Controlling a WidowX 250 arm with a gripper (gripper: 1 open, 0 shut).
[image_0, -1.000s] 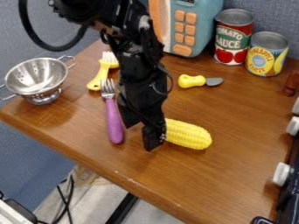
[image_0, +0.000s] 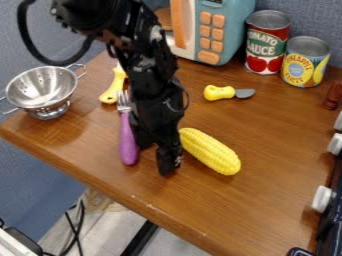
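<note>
The black robot arm reaches down from the top centre, its gripper (image_0: 168, 154) low over the wooden table (image_0: 160, 205). Just right of the gripper lies a yellow corn cob (image_0: 214, 152), its left end close to or behind the gripper. To the gripper's left lies a toy fork with a purple handle (image_0: 128, 140). The fingertips are dark against dark, so whether the gripper is open or shut is unclear.
A steel colander (image_0: 43, 88) sits at the left, with yellow utensils (image_0: 112, 86) nearby. A yellow-handled tool (image_0: 218, 93), tomato can (image_0: 266, 42), yellow can (image_0: 305, 62) and teal toy appliance (image_0: 210, 25) stand behind. A black stove edge is at right.
The gripper has shifted very slightly left and down, and the corn cob appears to have moved a little. The rest is unchanged.
</note>
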